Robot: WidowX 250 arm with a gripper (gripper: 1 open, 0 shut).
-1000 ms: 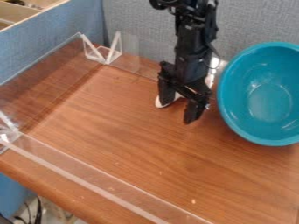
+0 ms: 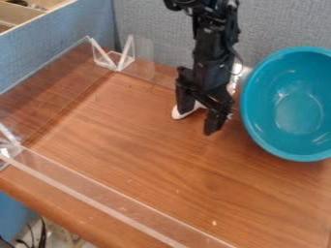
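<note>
My black gripper (image 2: pixel 204 114) hangs low over the wooden table near its back, just left of a teal bowl, with its fingers apart. A small white object (image 2: pixel 183 113) lies at the left finger, partly hidden by it; I cannot tell what it is. The teal bowl (image 2: pixel 287 107) stands at the right of the table.
Clear plastic edging with white brackets (image 2: pixel 114 60) runs along the table's left side and back. The middle and front of the wooden table (image 2: pixel 155 184) are clear. A grey padded wall stands behind, and a blue panel with a wooden box is at the back left.
My gripper has hardly moved over the last second. The bowl and table look unchanged.
</note>
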